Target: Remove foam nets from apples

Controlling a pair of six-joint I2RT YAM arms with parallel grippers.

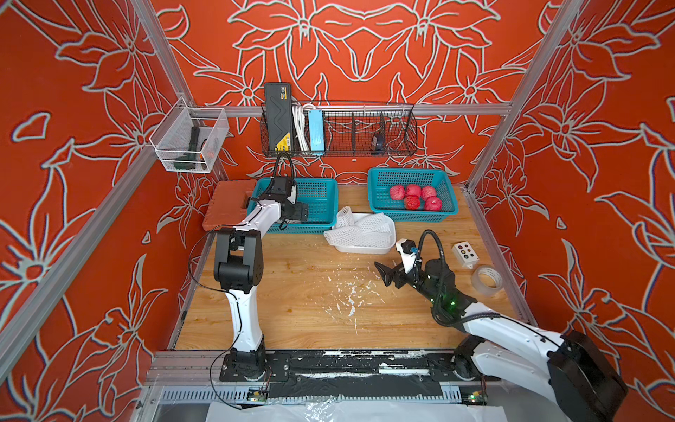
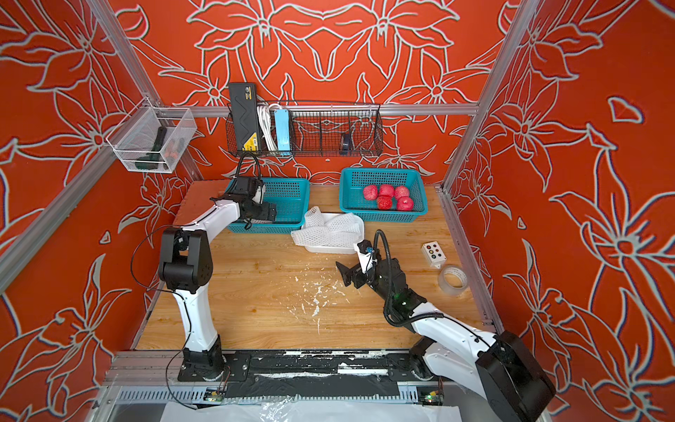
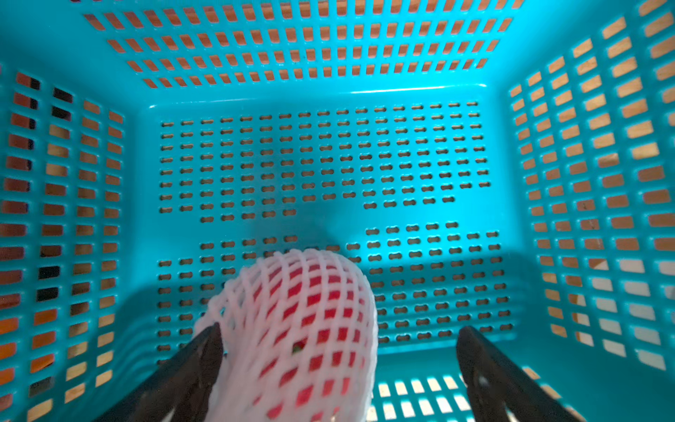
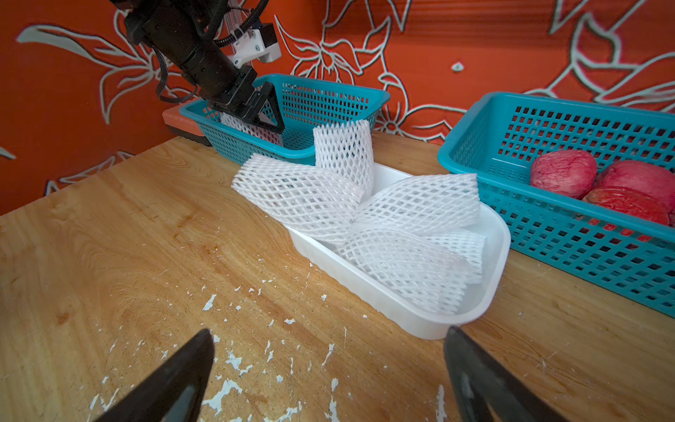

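Note:
One apple in a white foam net (image 3: pixel 302 337) lies in the left teal basket (image 3: pixel 330 211), its red skin showing through the mesh. Over it, inside the basket, my left gripper is open; the netted apple sits between its fingers, closer to the left one, and no grip shows. In the right teal basket (image 1: pixel 450 206) lie several bare red apples (image 1: pixel 412 202). Several empty foam nets (image 4: pixel 407 260) are heaped in a white tray (image 4: pixel 393 309). My right gripper stands open above the wooden table, nothing between its fingers.
White worn patches mark the middle of the table. A tape roll (image 1: pixel 486 280) and a white button box (image 1: pixel 465 254) lie at the right. The front left of the table is clear.

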